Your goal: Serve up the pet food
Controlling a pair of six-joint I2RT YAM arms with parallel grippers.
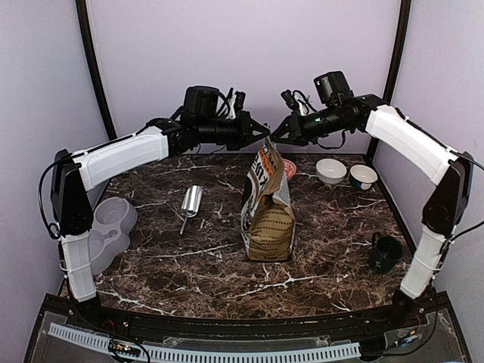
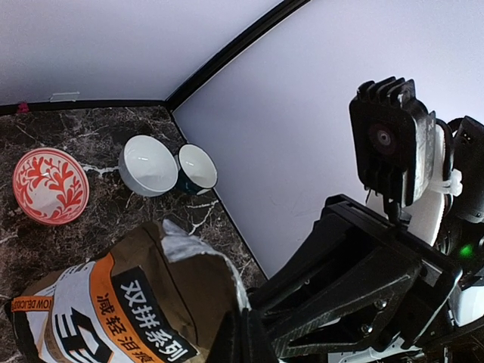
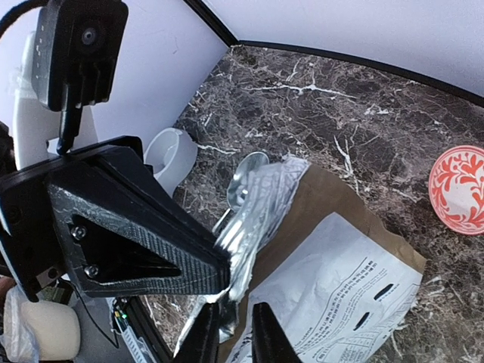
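Observation:
A brown pet food bag (image 1: 271, 231) stands upright at mid table, its top drawn up to a peak. At that peak my left gripper (image 1: 266, 130) is shut, its fingers pinching the silver-lined rim (image 3: 261, 208). Close by on the right is my right gripper (image 1: 275, 136); its fingers (image 3: 200, 336) show a narrow gap beside the same rim. Whether any bag edge lies in that gap is hard to tell. A metal scoop (image 1: 192, 200) lies left of the bag. Behind the bag sits a red-patterned bowl (image 2: 51, 186), partly hidden from above.
A light grey double-bowl feeder (image 1: 113, 231) rests at the left edge. At the back right are a white bowl (image 1: 330, 171) and a dark-sided bowl (image 1: 363, 177). A dark mug (image 1: 386, 252) stands front right. Free table lies on both sides of the bag.

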